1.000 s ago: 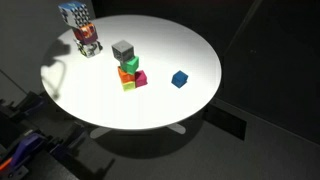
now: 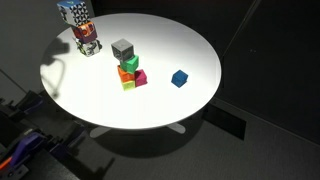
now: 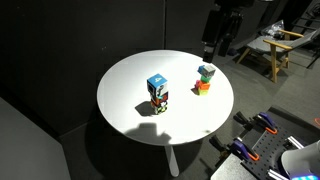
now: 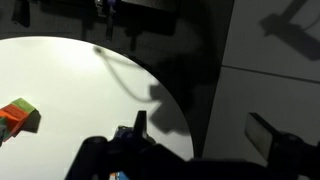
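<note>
A tower of patterned blocks (image 2: 85,32) stands at the left edge of the round white table; it shows as a tall stack (image 3: 157,92) in exterior view 2. Nearer the middle is a small pile with a grey cube (image 2: 122,49) on top, a green cube (image 2: 131,64) below it, then orange and yellow-green blocks, with a pink cube (image 2: 140,77) beside them. A blue cube (image 2: 180,77) lies alone. High above the table edge, my gripper is open, its fingers wide apart with nothing between them. It partly hides a patterned block in the wrist view.
The table (image 2: 175,40) has bare surface around the blue cube and behind the piles. Dark floor lies beyond its edge. A wooden chair (image 3: 285,45) stands at the back right, and cables and equipment (image 3: 255,145) sit at the lower right.
</note>
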